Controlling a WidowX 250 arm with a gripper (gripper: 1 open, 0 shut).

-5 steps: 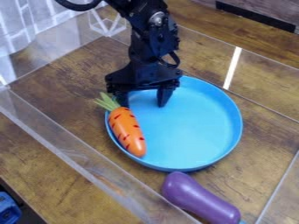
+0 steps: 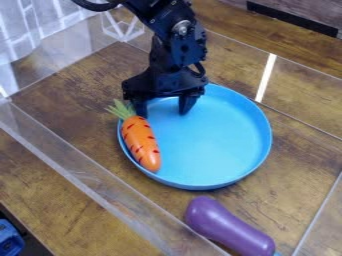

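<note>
My black gripper (image 2: 163, 96) hangs from the top of the camera view, low over the back-left part of a blue plate (image 2: 229, 150), with its fingers spread open. An orange toy carrot (image 2: 142, 143) with green leaves lies along the plate's left side, just in front of the gripper, its leaves at the rim. Whether the fingertips touch the plate cannot be seen clearly.
A purple toy eggplant (image 2: 229, 226) lies on the wooden surface (image 2: 66, 103) in front of the plate at the right. Clear plastic walls run along the left and front-left. A small blue object (image 2: 7, 238) sits at the bottom-left edge.
The plate and carrot have shifted slightly to the left, and the gripper has moved very slightly with them.
</note>
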